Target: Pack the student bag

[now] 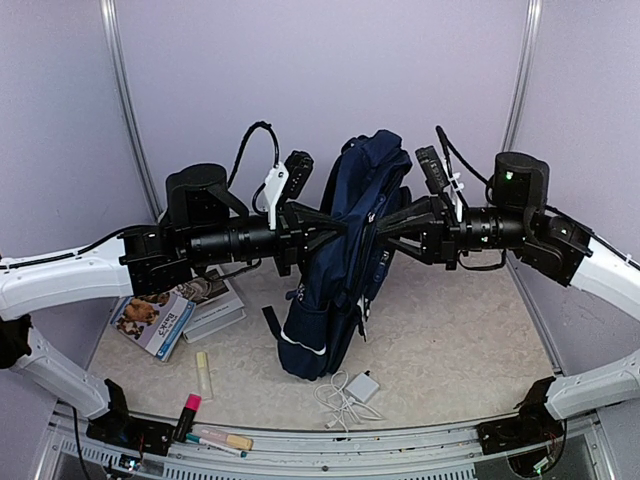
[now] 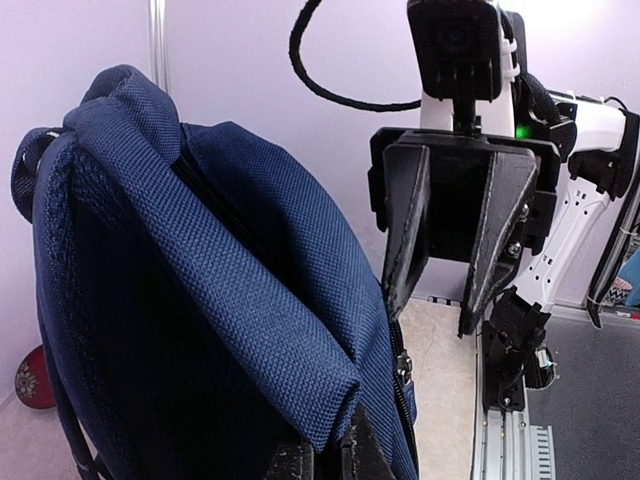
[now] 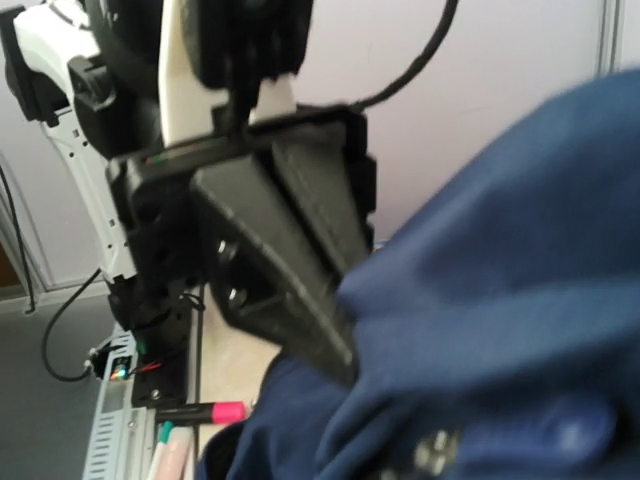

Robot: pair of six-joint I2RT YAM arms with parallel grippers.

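The dark blue student bag (image 1: 340,270) stands upright, slightly tilted, at the middle of the table. My left gripper (image 1: 342,228) is shut on the bag's fabric on its left side; in the left wrist view the fingertips lie low, at an edge of the cloth. On the other side, my right gripper stands part open, one finger against or close to the bag's front panel and no cloth clearly between them. The right wrist view, blurred, shows the left fingers (image 3: 280,250) closed against the bag (image 3: 500,330). Inside the bag cannot be made out.
Books (image 1: 155,322) lie at the left. Toward the front are a pale stick (image 1: 204,376), a pink-capped black marker (image 1: 187,417) and several pens (image 1: 222,440). A white charger (image 1: 362,387) with its cable lies before the bag. The table's right side is clear.
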